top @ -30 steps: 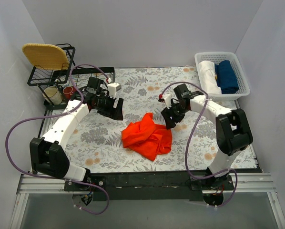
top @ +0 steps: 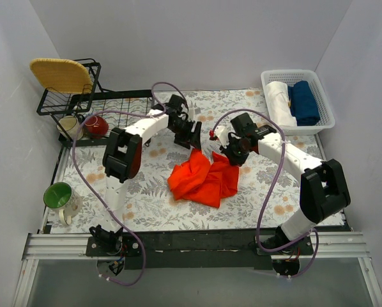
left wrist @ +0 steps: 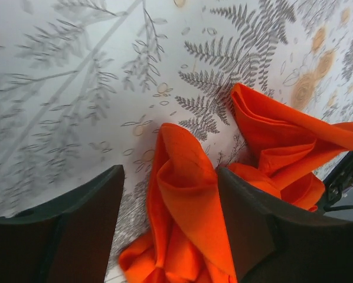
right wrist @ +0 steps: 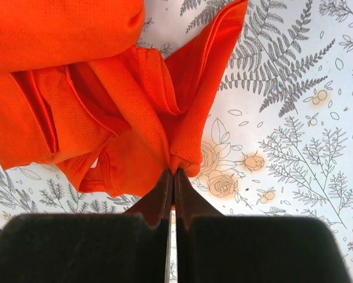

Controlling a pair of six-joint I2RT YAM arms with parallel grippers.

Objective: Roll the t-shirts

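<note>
The orange-red t-shirt [top: 207, 182] lies crumpled in the middle of the table, part of it folded into a ridge. At its far left end, my left gripper [top: 190, 144] is open; in the left wrist view its fingers [left wrist: 88, 218] stand either side of a raised peak of the cloth [left wrist: 188, 153]. On the shirt's right side, my right gripper [top: 236, 161] is shut on a pinch of fabric. In the right wrist view the gathered cloth [right wrist: 185, 154] runs into the closed fingertips [right wrist: 166, 184], and that edge looks lifted.
A white basket [top: 327, 115] with a white and a navy rolled cloth [top: 304, 103] stands at the back right. A black rack [top: 124, 94] with mugs is at the back left, a green-lined mug [top: 62, 199] at the left edge. Bare tablecloth surrounds the shirt.
My left gripper has swung right from near the rack to the shirt's far end. The right gripper has closed on the shirt's right edge, and the shirt has shifted slightly right.
</note>
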